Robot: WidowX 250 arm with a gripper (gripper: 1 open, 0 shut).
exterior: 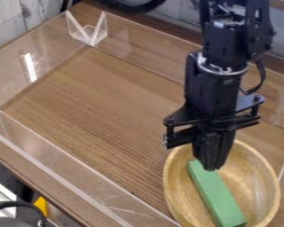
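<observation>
My black gripper (211, 142) hangs over the upper part of a round wooden bowl (261, 182) at the lower right, fingertips shut with nothing visible between them. A long green block (218, 198) lies inside the bowl, just below the fingertips.
The wooden tray floor (91, 106) is clear to the left and back. A clear plastic piece (88, 27) stands at the back left corner. Clear walls edge the tray, with a black cable and a small yellow item outside at the lower left.
</observation>
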